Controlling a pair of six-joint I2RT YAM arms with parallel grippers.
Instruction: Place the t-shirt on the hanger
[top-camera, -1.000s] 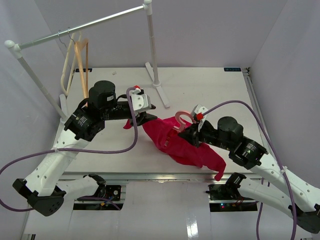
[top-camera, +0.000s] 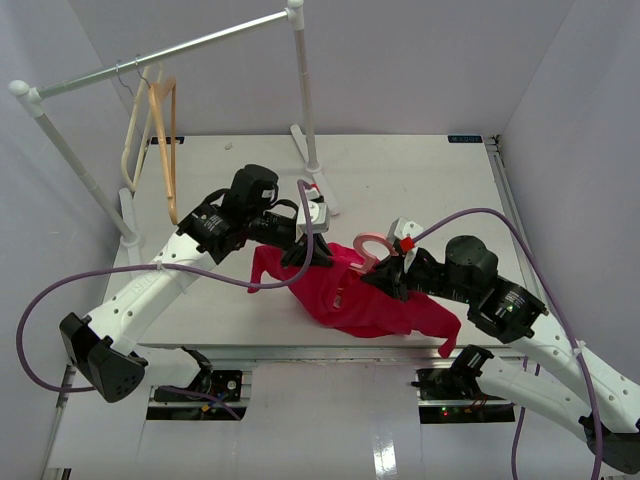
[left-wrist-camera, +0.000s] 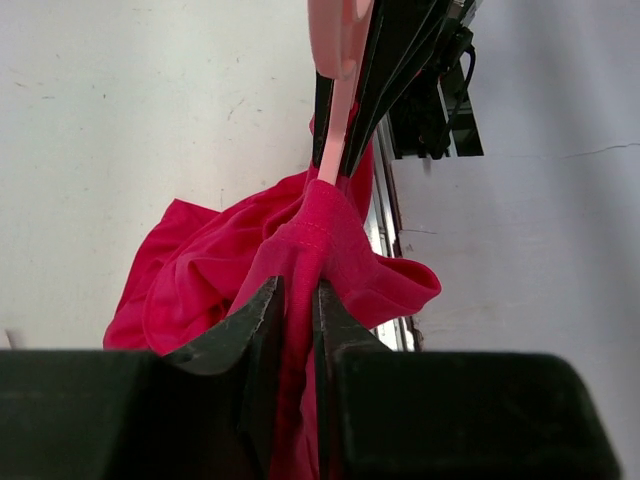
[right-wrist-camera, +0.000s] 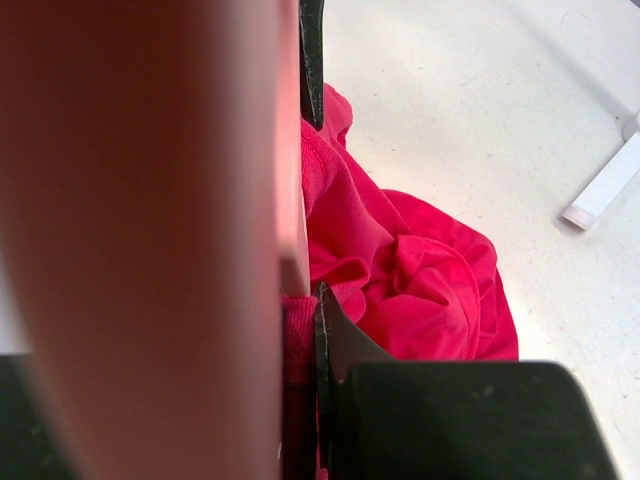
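Observation:
The red t-shirt (top-camera: 350, 305) lies bunched near the table's front edge, partly lifted between both grippers. A pink hanger (top-camera: 372, 240) is held upright by my right gripper (top-camera: 385, 270), its lower part running into the shirt's fabric; in the right wrist view it fills the left side, close up and blurred. My left gripper (top-camera: 316, 258) is at the shirt's upper left; in the left wrist view its fingers close around a fold of red fabric (left-wrist-camera: 298, 340), below the hanger's pink bar (left-wrist-camera: 338, 130). The right gripper is shut on the hanger, with some red cloth beside it.
A white rack (top-camera: 170, 50) at the left carries wooden and cream hangers (top-camera: 160, 140); its foot (top-camera: 320, 185) stands behind the shirt. The rear and right of the table (top-camera: 430, 180) are bare.
My left arm has swung right and forward onto the shirt, its gripper now at the fabric. My right arm and the pink hanger have shifted slightly toward the right and front.

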